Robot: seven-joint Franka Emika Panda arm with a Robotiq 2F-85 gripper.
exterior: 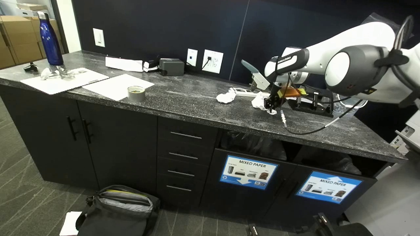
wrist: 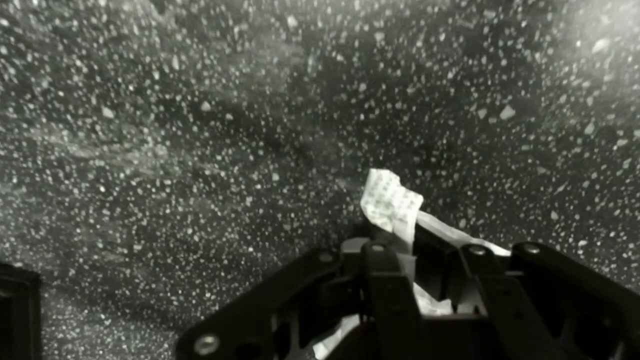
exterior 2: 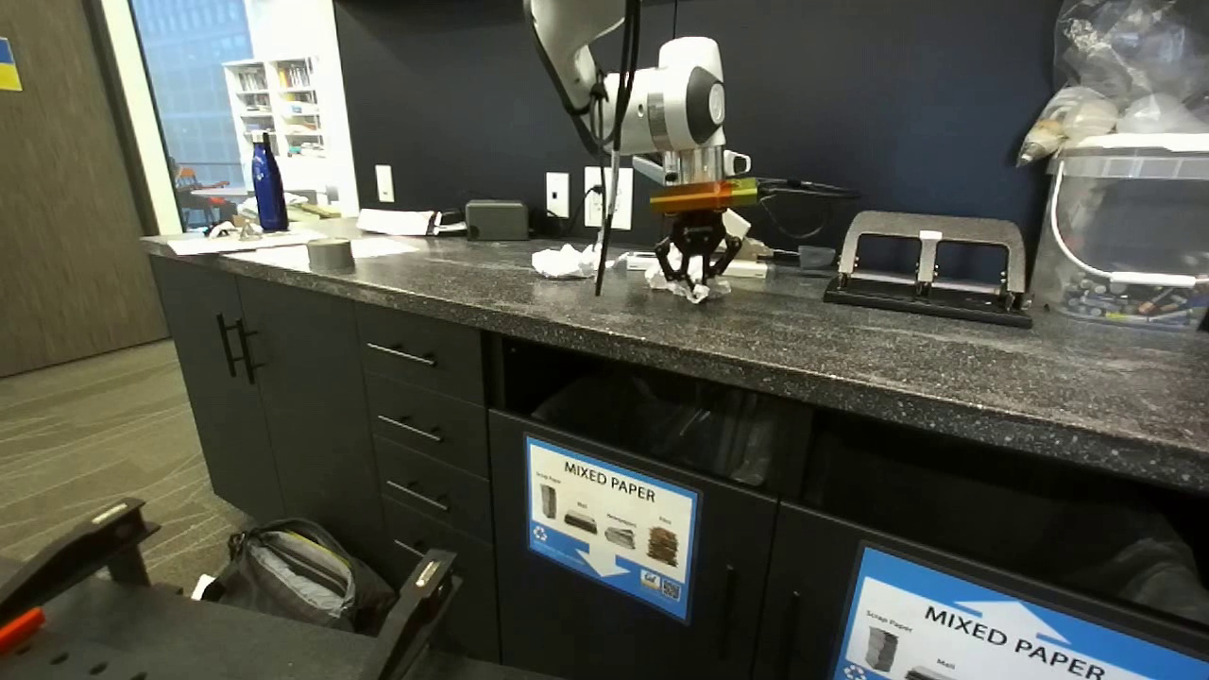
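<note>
My gripper (exterior 2: 693, 283) is low over the counter, shut on a crumpled white paper (exterior 2: 711, 291). In exterior view 1 the paper (exterior: 259, 101) bulges out on the left side of the fingers. A printed corner of that paper (wrist: 391, 203) sticks out past the fingertips in the wrist view, with more white showing between the dark fingers; the fingers hide the rest of it. Whether the paper touches the counter, I cannot tell. Another crumpled paper (exterior: 226, 97) rests on the counter to the left, apart from the gripper (exterior: 272, 108).
Behind the gripper stands a light-coloured stapler (exterior: 260, 80). A black hole punch (exterior 2: 931, 266) and a clear bucket (exterior 2: 1122, 232) occupy the counter's right. Toward the left are a tape roll (exterior: 136, 93), flat sheets (exterior: 118, 86) and a blue bottle (exterior: 51, 41). The front middle counter is clear.
</note>
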